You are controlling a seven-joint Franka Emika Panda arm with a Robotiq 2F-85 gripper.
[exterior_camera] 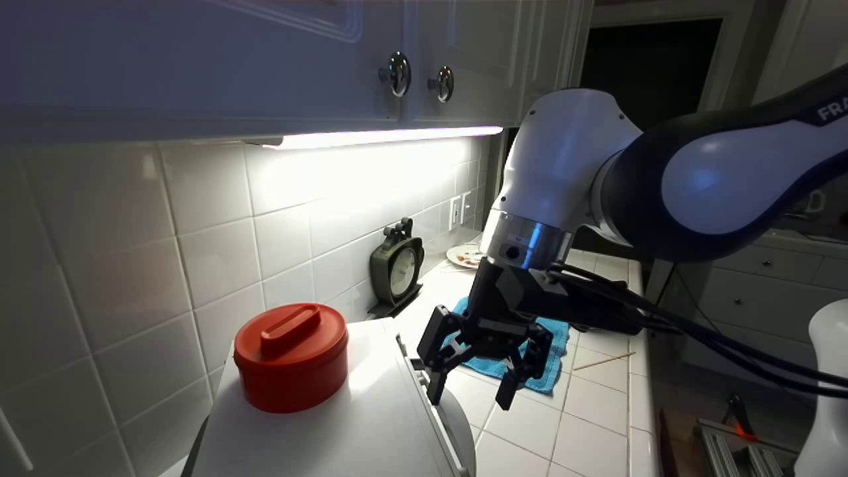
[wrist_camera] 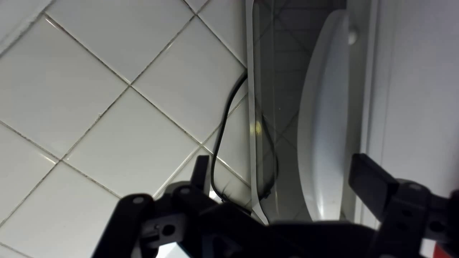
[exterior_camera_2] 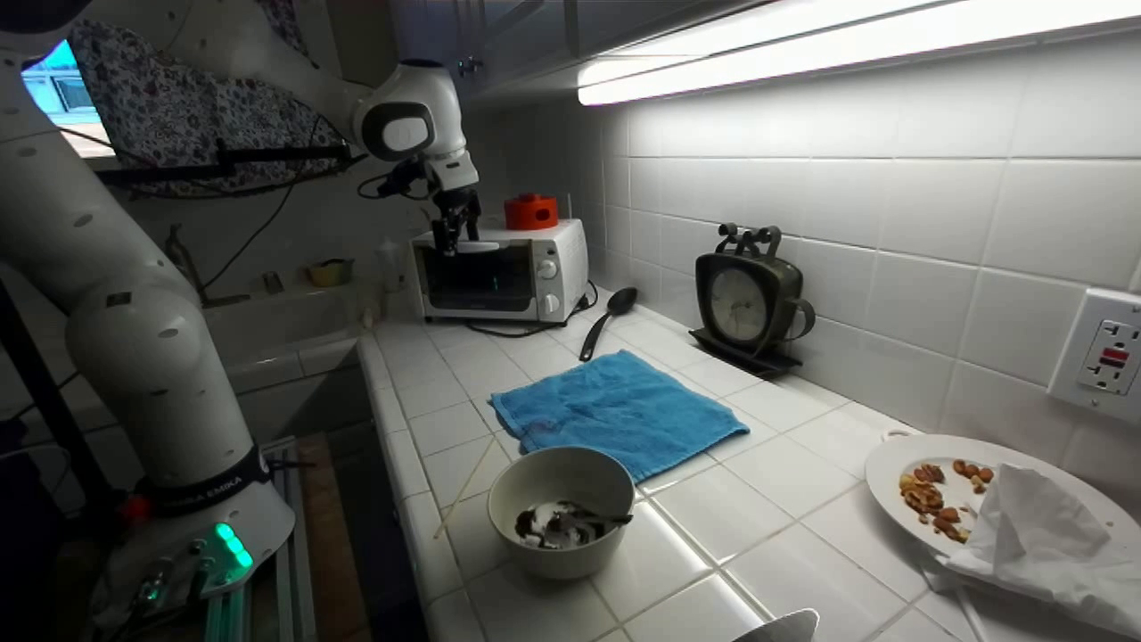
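Note:
A white toaster oven (exterior_camera_2: 567,267) stands at the far end of the counter, its glass door (exterior_camera_2: 481,280) looking shut. In the wrist view the pale curved door handle (wrist_camera: 325,124) lies between my spread fingers, closer to the right one. My gripper (exterior_camera: 470,400) is open, pointing down at the oven's front top edge. One finger (exterior_camera: 436,387) appears close to that edge and the other is out over the counter. Whether either touches the oven cannot be told. A round red lidded container (exterior_camera: 294,370) rests on the oven's top.
A blue towel (exterior_camera_2: 620,412), a bowl with dark-and-white contents (exterior_camera_2: 562,471), a black spoon (exterior_camera_2: 607,323) and a clock-like scale (exterior_camera_2: 749,294) are on the counter. A plate (exterior_camera_2: 888,471) holds nuts and crumpled paper. Cabinets overhang the back wall.

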